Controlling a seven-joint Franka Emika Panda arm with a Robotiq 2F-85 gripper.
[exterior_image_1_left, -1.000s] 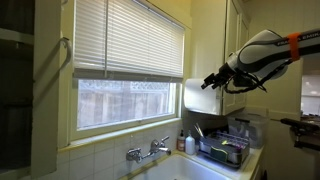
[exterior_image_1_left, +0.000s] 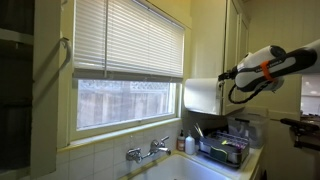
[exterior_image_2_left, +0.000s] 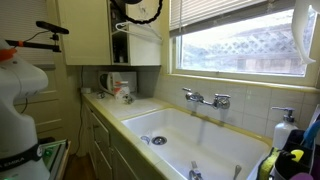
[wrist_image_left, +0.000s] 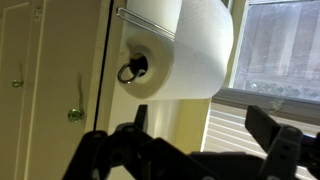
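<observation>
A white paper towel roll (exterior_image_1_left: 203, 96) hangs on a holder on the side of the upper cabinet, beside the window. Its end and a dark ring (wrist_image_left: 132, 68) at the core face my camera in the wrist view, where the white roll (wrist_image_left: 203, 48) fills the upper middle. My gripper stands open, its two dark fingers apart and nothing visible between them. The roll lies beyond the fingertips in that view; whether they touch it I cannot tell. From the first exterior view, the gripper (exterior_image_1_left: 226, 76) is at the roll's right end, close to the cabinet.
Cabinet doors (wrist_image_left: 88, 75) run along the left of the wrist view. Below the window are a white sink (exterior_image_2_left: 185, 140) and a wall faucet (exterior_image_2_left: 208, 99). A dish rack (exterior_image_1_left: 225, 148) and soap bottles (exterior_image_1_left: 181, 141) crowd the counter beside the sink.
In the exterior view the forearm has come down and left, its orange band now lower. The gripper end has drawn slightly right, off the front of the roll. The roll hangs in the same place.
</observation>
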